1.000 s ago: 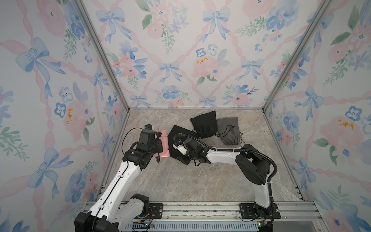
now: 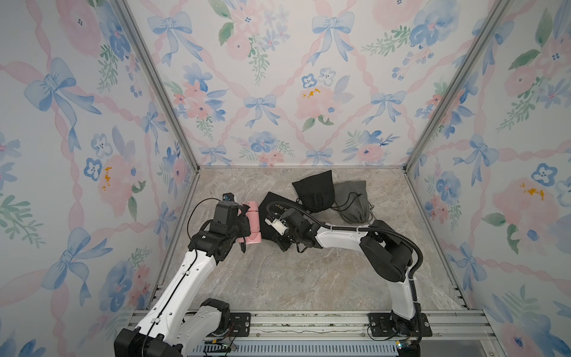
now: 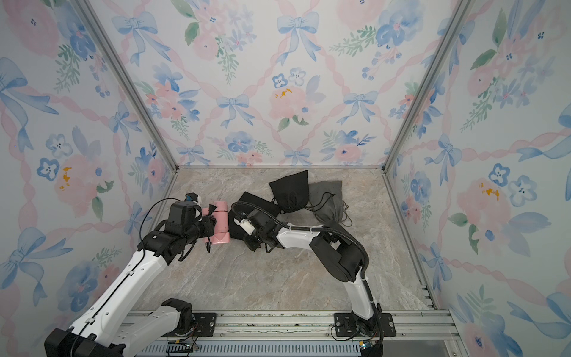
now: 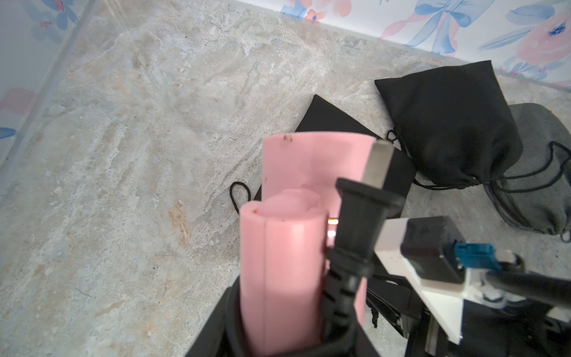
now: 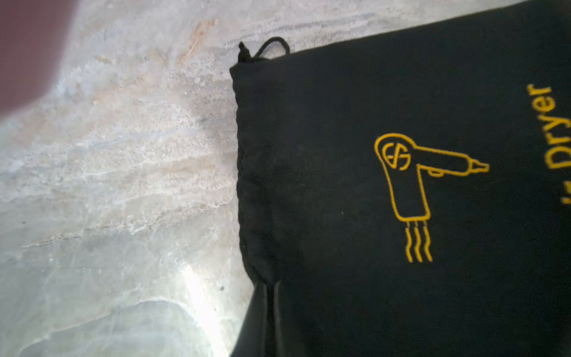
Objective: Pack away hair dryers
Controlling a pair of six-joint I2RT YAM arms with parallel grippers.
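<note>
A pink hair dryer (image 4: 282, 267), with a black cord or fitting beside it, is held upright in my left gripper (image 2: 244, 226), shut on it, at the left of the floor. A flat black drawstring bag (image 5: 333, 101) with a yellow dryer print lies to its right. My right gripper is low at that bag's drawstring edge, shut; whether cloth is between its fingertips is not visible.
A second black bag (image 2: 312, 184) and a grey bag (image 2: 354, 202) lie at the back right. The floor (image 2: 333, 279) in front is clear, and the left wall stands close beside my left arm.
My right gripper has shifted slightly left along the black bag. The pink dryer in my left gripper has moved very slightly; the other bags are unchanged.
</note>
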